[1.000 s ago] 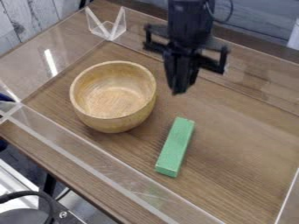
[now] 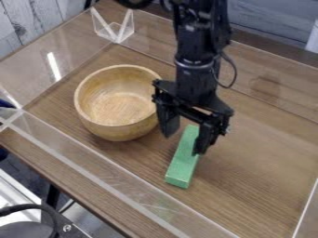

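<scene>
My black gripper (image 2: 187, 123) hangs from the top centre on a black arm, low over the table just above a mint-green strip (image 2: 183, 158) lying on the wood. Its fingers are spread open, and I see nothing held between them. One side reaches toward the rim of a round wooden bowl (image 2: 114, 100) on the left.
A small white wire-like object (image 2: 112, 26) stands at the back left. A black cable or fixture (image 2: 28, 223) sits at the front left corner. The wooden table (image 2: 255, 158) is clear to the right.
The arm has come down and forward from the back of the table, and the gripper is now low beside the bowl, at the far end of the green strip.
</scene>
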